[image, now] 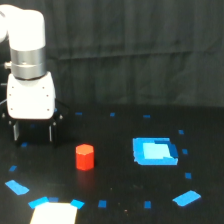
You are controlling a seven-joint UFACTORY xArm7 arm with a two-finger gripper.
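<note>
A small red block [85, 157] rests on the dark table, left of the middle. To its right lies a blue-edged square [138, 150] with a pale centre, apart from the block. My gripper [34, 133] hangs at the left of the view, below the white arm. Its dark fingers stand wide apart, open, with nothing visible between them. The red block is to the right of the fingers and nearer the camera, not touched by them.
A pale box-like object [52, 214] stands at the bottom edge, with blue tape around it. Blue tape strips [186, 198] and several small blue marks dot the table. Bare table separates the red block from the blue-edged square. A dark curtain [140, 50] closes off the back.
</note>
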